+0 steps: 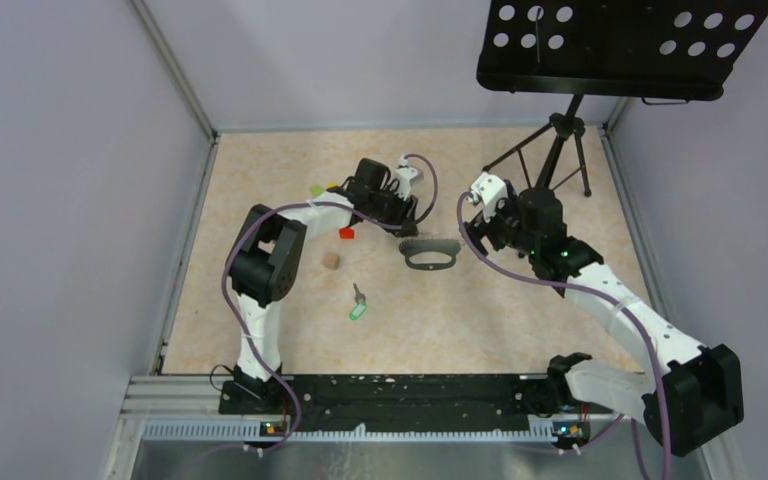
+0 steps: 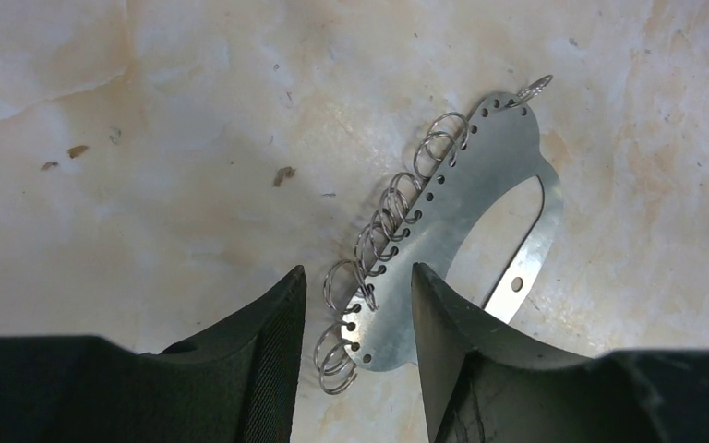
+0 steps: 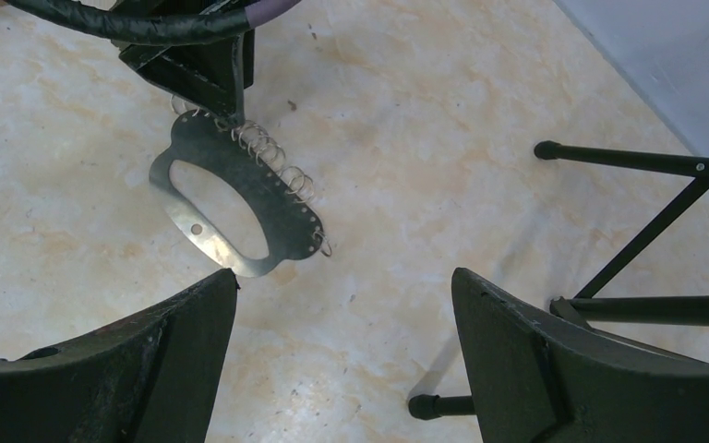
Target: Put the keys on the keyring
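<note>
A dark metal plate (image 1: 430, 246) with a curved handle and a row of wire rings lies mid-table; in the left wrist view the plate (image 2: 462, 194) shows the rings (image 2: 383, 221) along its edge. My left gripper is over the rings' near end, fingers apart, nothing between them. My right gripper stands open to the plate's right, nothing between its fingers; the plate (image 3: 268, 203) is beyond it. A key with a green head (image 1: 358, 310) lies on the table below and left of the plate in the top view.
A black stand (image 1: 566, 125) with tripod legs is at the back right. A red block (image 1: 346, 233) and a wooden block (image 1: 331, 260) lie near my left arm. The front middle of the table is mostly clear.
</note>
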